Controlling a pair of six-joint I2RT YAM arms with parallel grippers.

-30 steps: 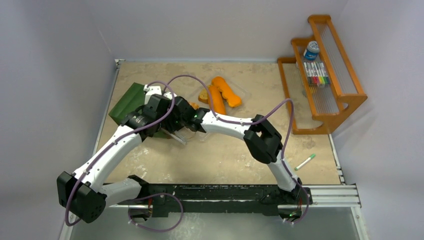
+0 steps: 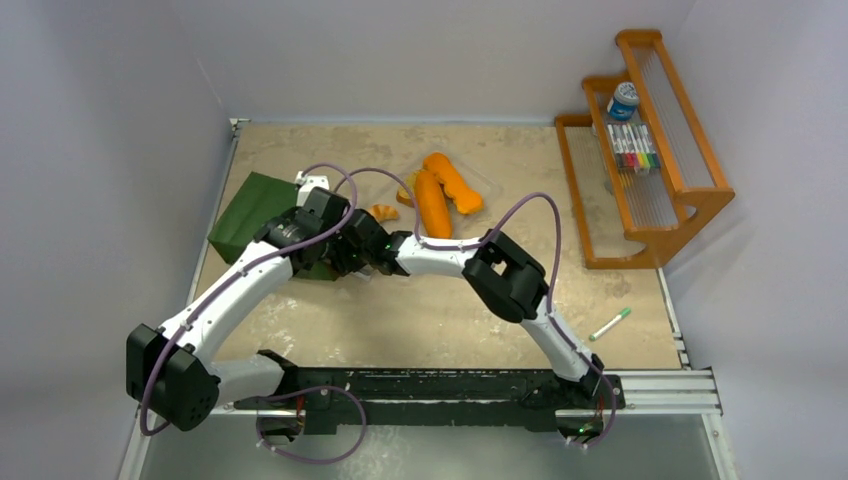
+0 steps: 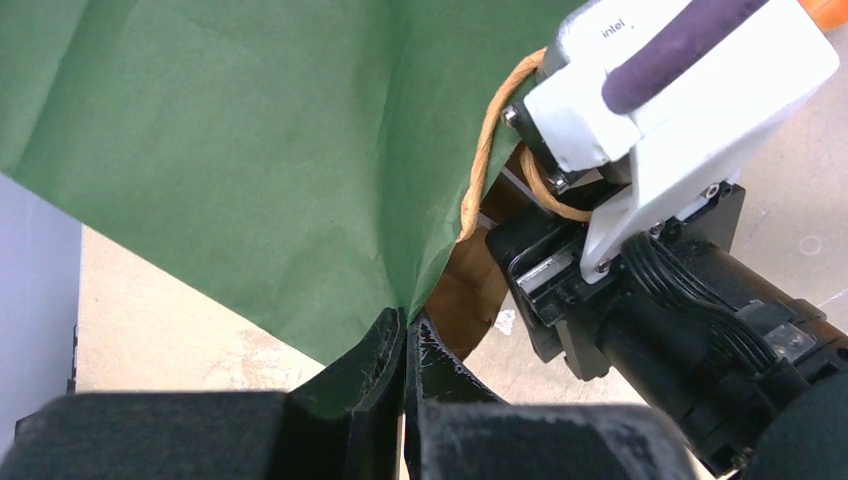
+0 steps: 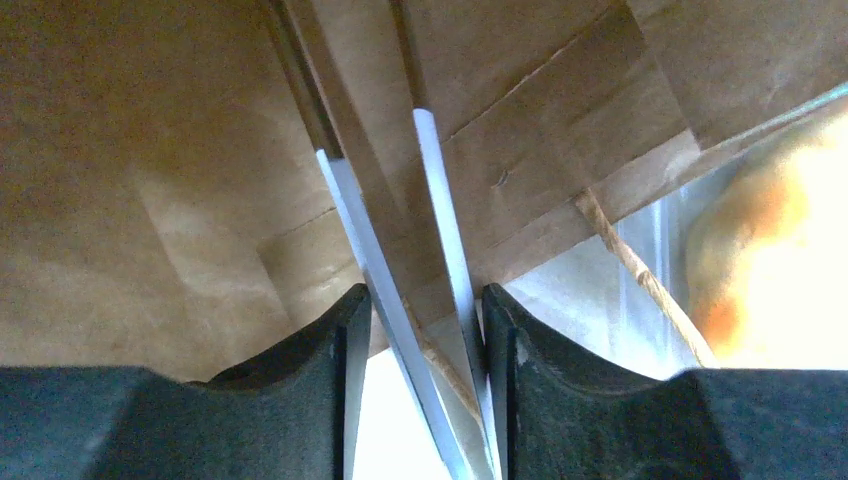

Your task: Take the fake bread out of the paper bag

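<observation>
The green paper bag point(image 2: 240, 210) lies at the left, under both arms. In the left wrist view my left gripper is shut at the bag's green edge point(image 3: 250, 170), by its twisted handle. My right gripper is inside the bag's mouth against brown paper point(image 4: 150, 200), its fingers part open, with long pale strips crossing between the fingers; whether it grips them is unclear. A blurred orange-white piece point(image 4: 760, 250) shows at the right of that view. Several fake breads point(image 2: 433, 205) and a small croissant point(image 2: 383, 213) lie outside the bag on a clear tray.
A wooden rack point(image 2: 640, 200) with markers stands at the right, a loose marker point(image 2: 609, 324) near the front right. The front middle of the table is clear. The two arms crowd together at the left.
My left arm has shifted slightly right, and the bag's green side has spread leftward. My right gripper has moved a little down and left, and its arm's elbow has shifted left.
</observation>
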